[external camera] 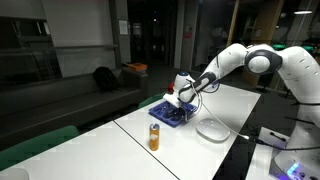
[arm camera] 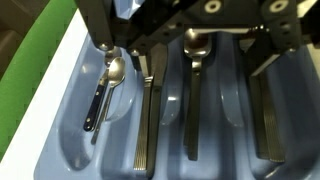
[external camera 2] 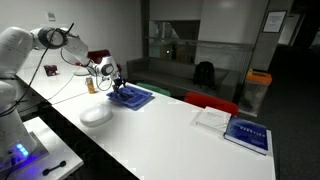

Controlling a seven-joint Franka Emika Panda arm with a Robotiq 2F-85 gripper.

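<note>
A blue cutlery tray (external camera: 172, 113) lies on the white table, and my gripper (external camera: 183, 101) is low over it. In the wrist view the gripper stands open above the tray (arm camera: 175, 165), its fingers spread wide. A spoon (arm camera: 194, 100) with a dark handle lies in the compartment between them. Knives or forks with long handles (arm camera: 146, 125) lie in the compartment to the left, and a dark-handled piece (arm camera: 266, 125) lies to the right. Two small spoons (arm camera: 116, 72) rest at the far left. The fingers cover the tops of several pieces.
A white oval dish (external camera: 213, 129) lies near the tray, and an orange bottle (external camera: 154, 137) stands on the table. A small black bar-shaped object lies near the robot base. A blue book (external camera 2: 247, 134) and a white one (external camera 2: 212, 120) occupy the far end. Much of the table is bare.
</note>
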